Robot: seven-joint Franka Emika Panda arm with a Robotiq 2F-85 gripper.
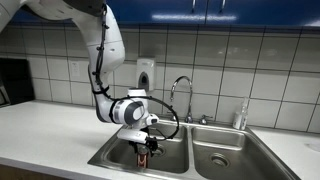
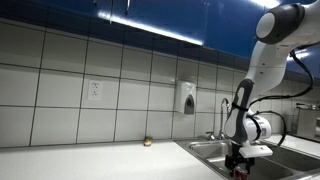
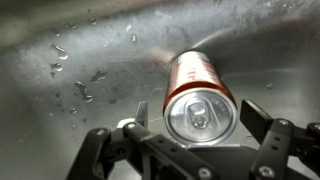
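A red and silver can (image 3: 195,75) stands in the left sink basin (image 1: 181,157), its silver top with the pull tab facing the wrist camera. My gripper is open directly over it, with one dark finger on each side of the can's top. Gaps show between the can and the fingers. From the side, the can (image 1: 143,160) appears just below the gripper, partly covered by it. Exterior view 2 shows only a bit of the red can (image 2: 240,174) beneath the hand.
Water drops lie on the basin floor (image 3: 85,92). Behind the sink rises a curved faucet (image 1: 190,95), and the right basin (image 1: 222,158) looks empty. A soap bottle (image 1: 241,115) stands at the back. The white counter (image 2: 90,163) is mostly clear, apart from a small brownish object (image 2: 148,141).
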